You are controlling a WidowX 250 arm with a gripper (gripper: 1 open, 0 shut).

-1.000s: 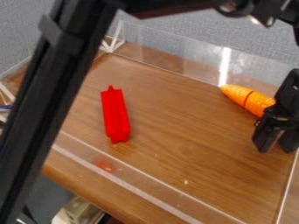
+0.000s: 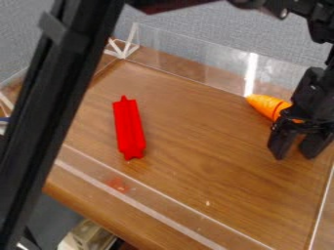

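Observation:
My black gripper (image 2: 298, 142) is low over the wooden tray at the right edge of the camera view, directly in front of an orange carrot (image 2: 268, 104), which it partly hides. Its fingers point down; whether they hold anything I cannot tell. A red elongated object (image 2: 128, 127) lies on the left part of the wooden surface.
Clear plastic walls (image 2: 189, 49) border the surface at the back, with a white wire piece (image 2: 117, 48) at the back left corner. My black arm crosses the left side of the view. The middle of the surface is clear.
Since a second ago my gripper has moved slightly left, covering more of the carrot. The red object has not moved.

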